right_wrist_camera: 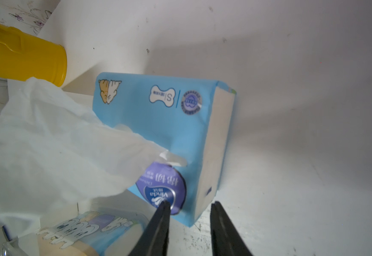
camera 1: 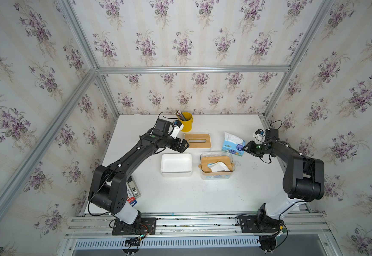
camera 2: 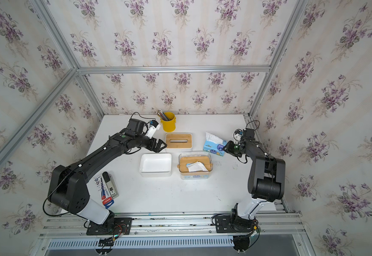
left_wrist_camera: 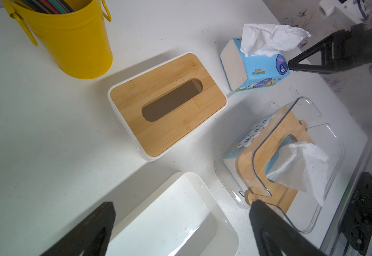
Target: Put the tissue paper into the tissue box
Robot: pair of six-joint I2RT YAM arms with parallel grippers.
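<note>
A blue tissue pack (camera 1: 232,147) rests on the table right of centre, a white tissue (right_wrist_camera: 66,149) poking out of its top. At the pack's right end, low over the table, is my right gripper (camera 1: 246,149); in the right wrist view its two dark fingers (right_wrist_camera: 160,226) stand apart with nothing between them, close to the pack's near corner. The tissue box's wooden lid (left_wrist_camera: 168,102) with its long slot sits at the back, and the empty white box base (camera 1: 176,165) lies in front of it. Above and left of these my left gripper (camera 1: 183,145) hangs open and empty.
A clear container (camera 1: 217,166) with a wooden lid and a second tissue pack stands in front of the blue pack. The yellow bucket (camera 1: 186,122) of pens is at the back. Free table lies at the front and far right.
</note>
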